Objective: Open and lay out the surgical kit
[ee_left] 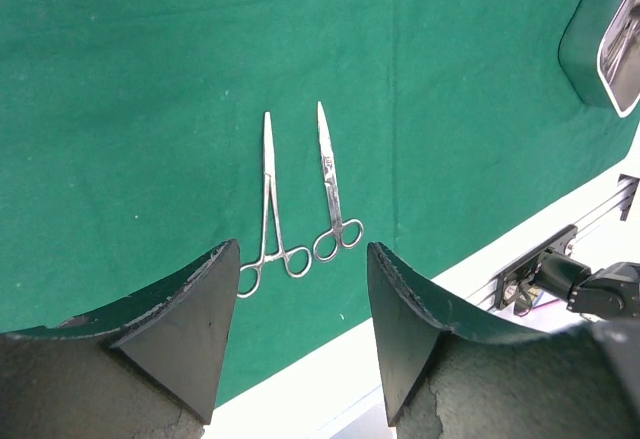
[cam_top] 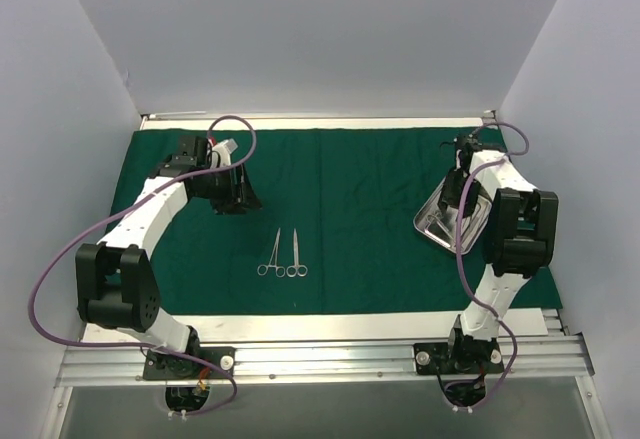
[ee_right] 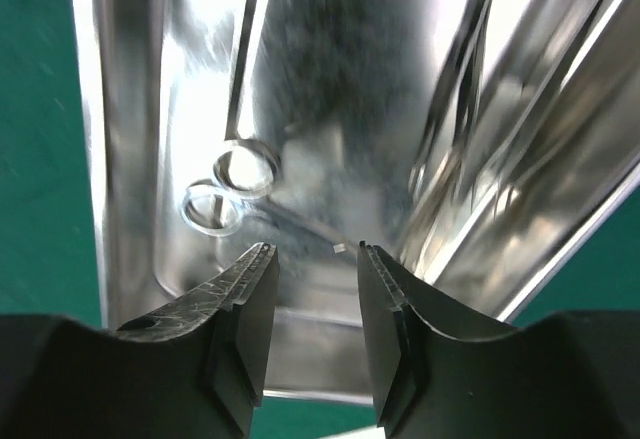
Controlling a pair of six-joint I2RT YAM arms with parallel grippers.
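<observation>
Side by side on the green cloth lie a clamp (cam_top: 273,257) and a pair of scissors (cam_top: 296,256), both also plain in the left wrist view, tips pointing away. At the right is the metal tray (cam_top: 431,227), partly covered by the right arm. Inside it, the right wrist view has a ringed instrument (ee_right: 247,169) on the left and several thin instruments (ee_right: 470,99) along the right wall. My right gripper is parted over the tray, empty between its fingertips. My left gripper stands open above the cloth, holding nothing.
The green cloth (cam_top: 365,189) is bare between the laid-out instruments and the tray. Purple cables (cam_top: 462,249) loop along both arms. Grey walls (cam_top: 320,39) close off the back and sides.
</observation>
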